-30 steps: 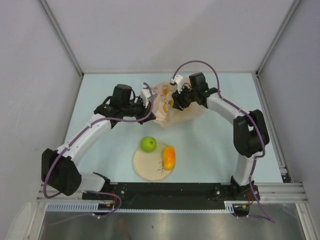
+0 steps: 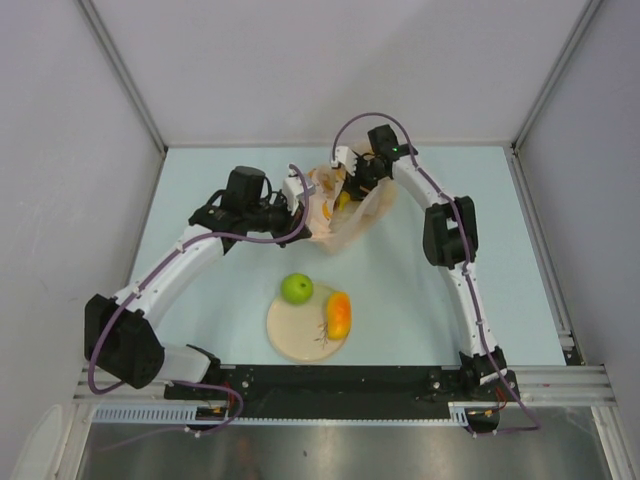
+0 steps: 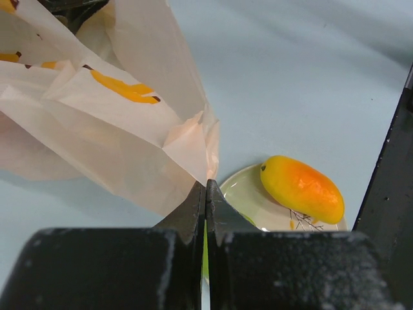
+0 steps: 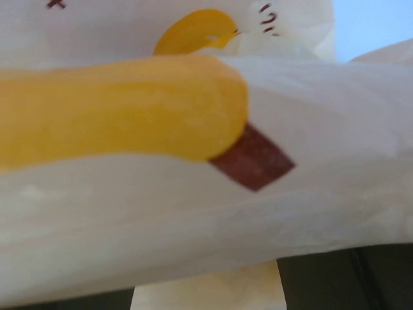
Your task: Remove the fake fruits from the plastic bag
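Note:
The pale plastic bag with printed fruit lies open at the back centre. My left gripper is shut with a thin corner of the bag at its fingertips, pulling that side out. In the top view, my right gripper reaches into the bag's mouth, where a yellow patch shows; whether this is fruit or print is unclear. Bag film hides most of the right wrist view, leaving dark, parted fingers low down. A green apple and an orange-yellow mango rest outside the bag.
A round pale plate under the apple and mango stands at the front, left of centre. To its right, the light blue table is bare. A wall rises close behind the bag.
The right gripper has moved back and left, deeper into the bag, and the bag's right side has folded up around it. The left arm, apple and mango have stayed in place.

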